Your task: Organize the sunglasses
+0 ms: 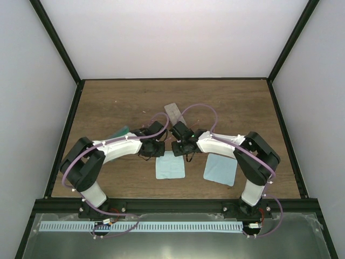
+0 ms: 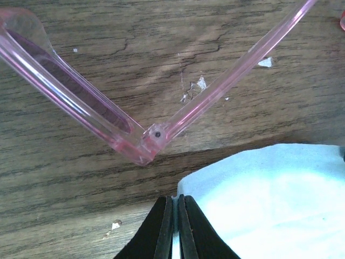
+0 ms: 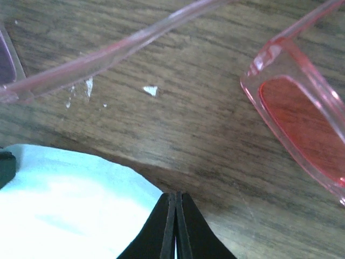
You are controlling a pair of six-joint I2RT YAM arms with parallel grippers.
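In the left wrist view pink sunglasses [image 2: 135, 137] lie unfolded on the wood above a light blue cloth [image 2: 259, 199]. My left gripper is shut on the cloth's upper left corner. In the right wrist view my right gripper is shut, with nothing visible between its fingers, at the cloth's [image 3: 64, 205] other top corner. Pink sunglasses with a red lens [image 3: 302, 129] lie above it to the right. In the top view both grippers are close together over the middle cloth [image 1: 170, 168], largely hiding the sunglasses.
A second blue cloth [image 1: 220, 170] lies to the right. A grey object [image 1: 173, 110] lies behind the grippers, and a teal item [image 1: 119, 131] is partly hidden by the left arm. The back and front edges of the table are mostly clear.
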